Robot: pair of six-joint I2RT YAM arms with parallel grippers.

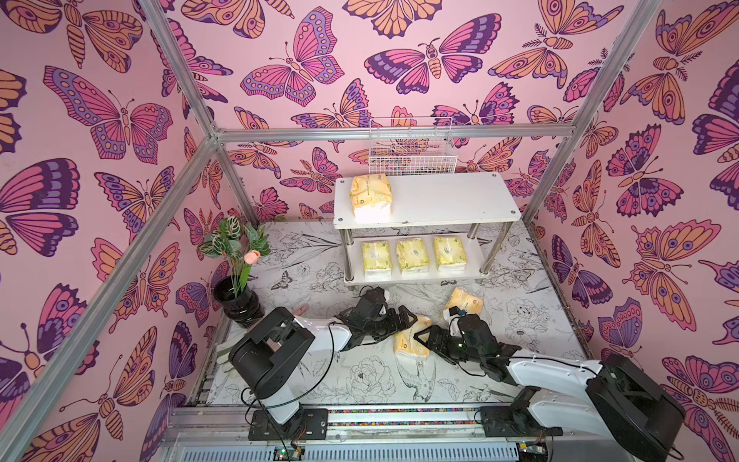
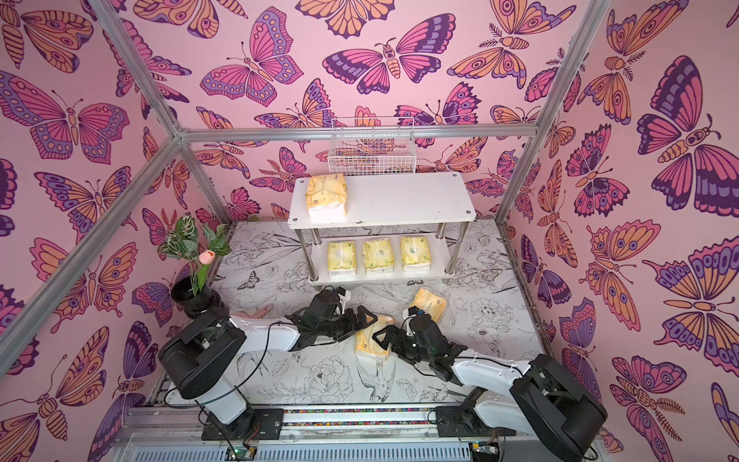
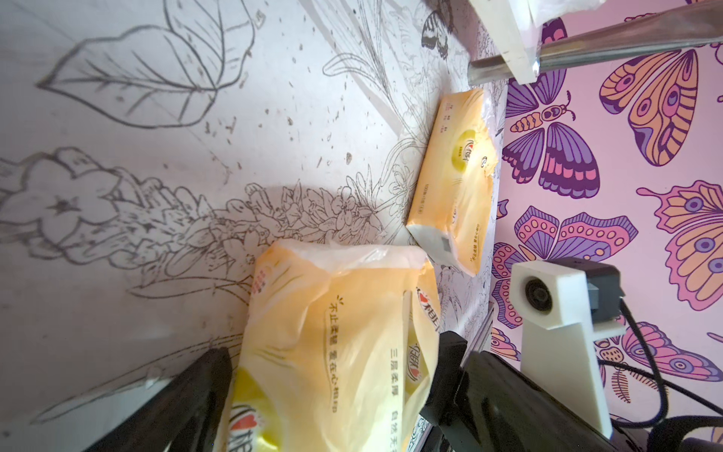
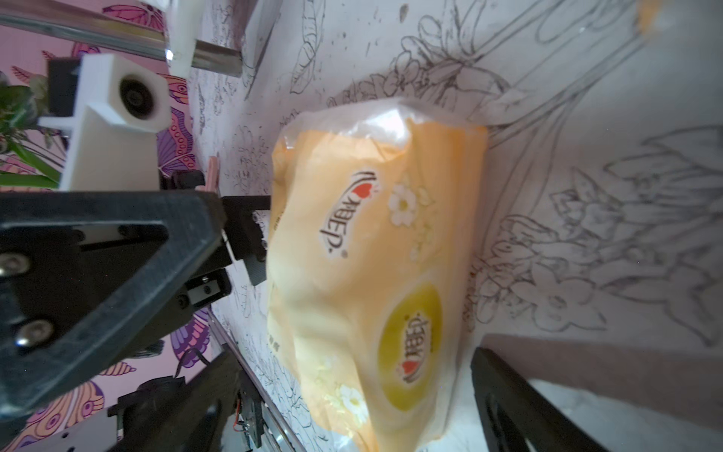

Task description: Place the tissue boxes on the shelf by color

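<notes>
One orange tissue pack (image 1: 412,342) lies flat on the table in front of the shelf, between my two grippers. My left gripper has a finger on each side of this pack; whether they press on it cannot be told. Open, my right gripper stands over the pack's right side, its fingers apart from it. A second orange pack (image 3: 455,180) rests behind, closer to the shelf. On the top shelf (image 1: 454,196) an orange pack (image 1: 371,197) sits at the left end. Three yellow-green packs (image 1: 413,255) stand in a row on the lower shelf.
A potted plant (image 1: 238,296) stands at the left of the table. Behind the shelf is a white wire rack (image 1: 412,158). The top shelf's middle and right are bare. The table's front (image 1: 369,381) is free, and the two grippers are close together.
</notes>
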